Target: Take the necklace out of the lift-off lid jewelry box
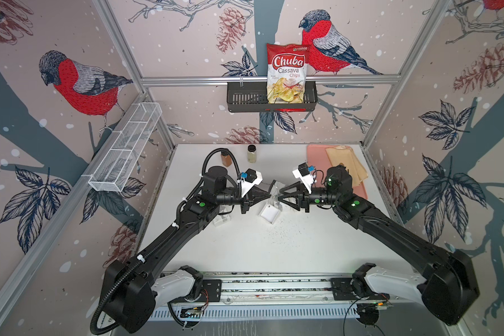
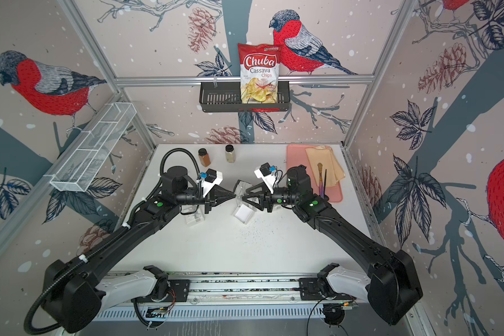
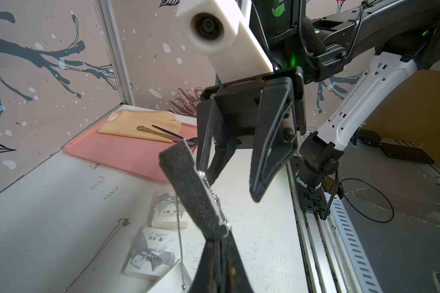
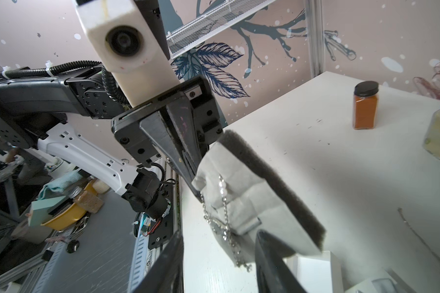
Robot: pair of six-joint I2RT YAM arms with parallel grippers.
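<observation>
My left gripper is shut on a dark foam-backed insert with white paper, held in the air above the table centre; in the right wrist view the paper (image 4: 264,210) faces me. A silver necklace is draped over it, one chain hanging down in the left wrist view. My right gripper stands open facing the insert, its fingers either side of the necklace's lower part. An open white box (image 1: 270,214) lies below, next to closed boxes (image 3: 149,251) with grey bows.
Another chain (image 3: 100,249) lies on the white table. Two spice jars (image 4: 364,105) stand at the back. A pink tray with cloth and utensils is at the right. The front of the table (image 1: 280,252) is clear.
</observation>
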